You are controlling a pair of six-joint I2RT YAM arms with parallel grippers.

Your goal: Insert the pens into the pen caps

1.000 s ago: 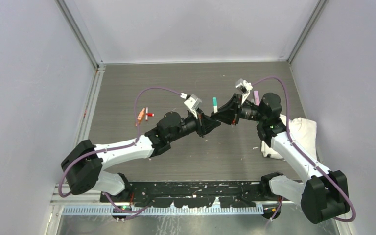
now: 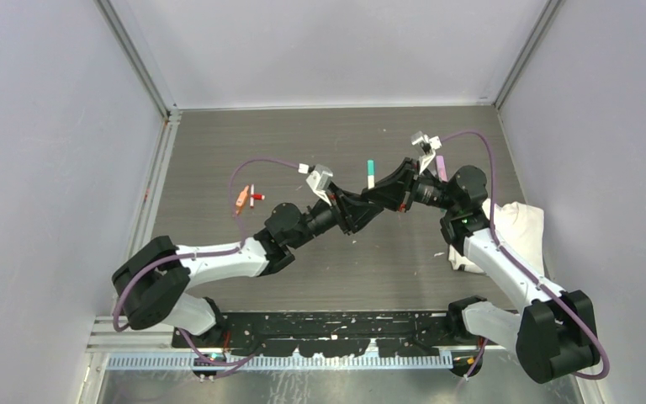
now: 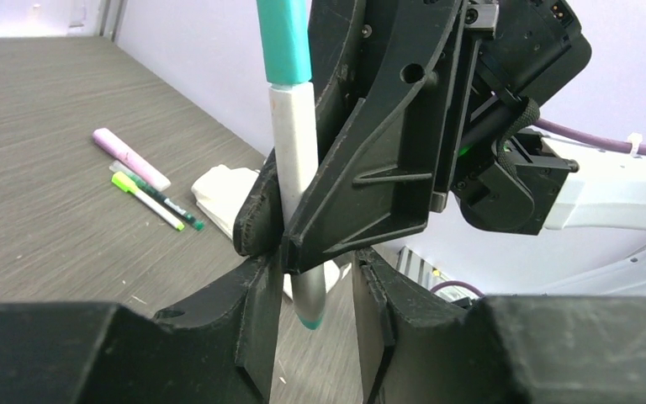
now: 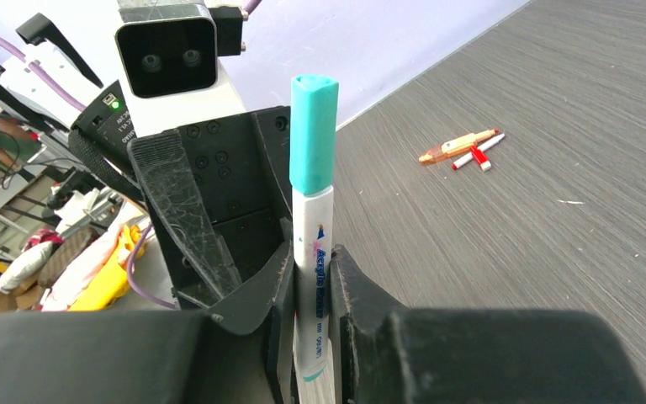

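Observation:
My right gripper is shut on a white marker, which stands upright in its fingers. On the marker's top end sits a teal cap, meeting the white body with no visible gap. Facing it, my left gripper is part open; the marker's lower end shows in the gap between its fingers, and whether they touch it I cannot tell. From above, the two grippers meet over the middle of the table, with the marker's teal top showing just behind them.
An orange marker, a white pen and a red cap lie at the table's left. To the right are a pink marker, a dark green pen, a lime-capped pen and a white cloth.
My right gripper and the marker have barely moved.

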